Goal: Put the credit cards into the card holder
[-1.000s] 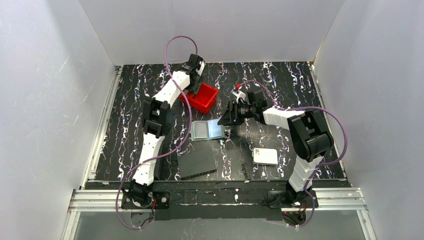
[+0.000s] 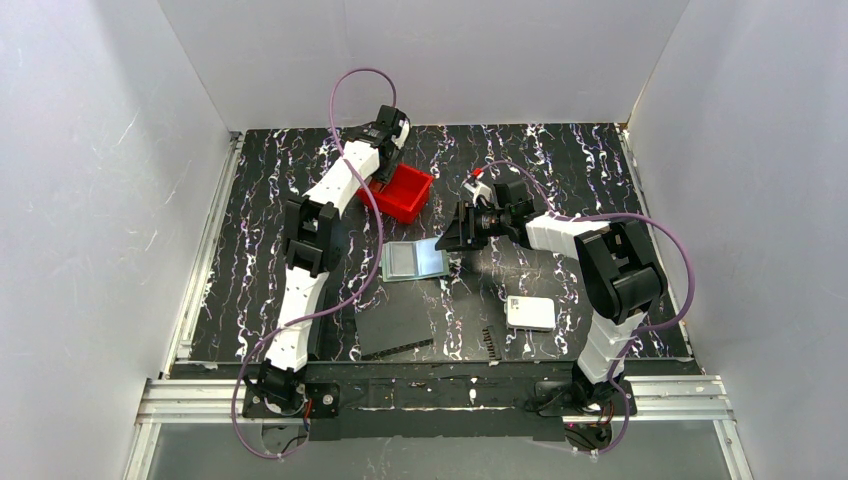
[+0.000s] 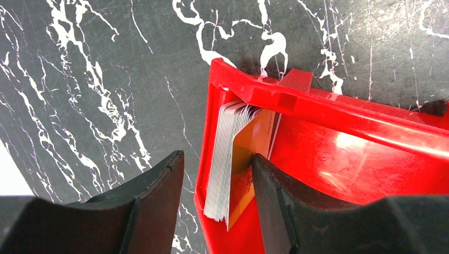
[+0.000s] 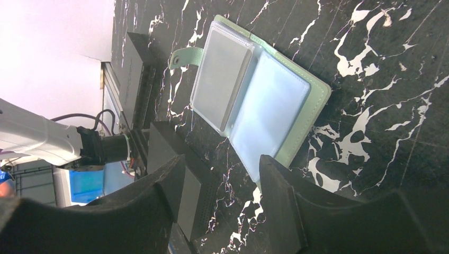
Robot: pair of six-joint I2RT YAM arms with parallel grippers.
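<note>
In the left wrist view, a stack of white-edged cards (image 3: 221, 164) with an orange-faced card (image 3: 249, 153) leans against the end wall of the red box (image 3: 328, 159). My left gripper is part open, with one finger outside that wall and the other inside, its tip at the orange face. Cards and wall lie between the fingers; no firm grip shows. The pale green card holder (image 4: 312, 106) lies unfolded on the table, its two clear pockets facing up. Over its near end, my right gripper is open and empty, one fingertip overlapping the blue-tinted pocket (image 4: 270, 106).
A white box (image 2: 530, 313) sits at the front right, and a flat dark panel (image 2: 393, 328) lies in front of the holder. The left arm reaches across the table's left side. Black marble to the right rear is clear.
The red box has shifted slightly to the left beneath my left gripper. My left arm has barely moved; the right arm and the card holder have stayed put.
</note>
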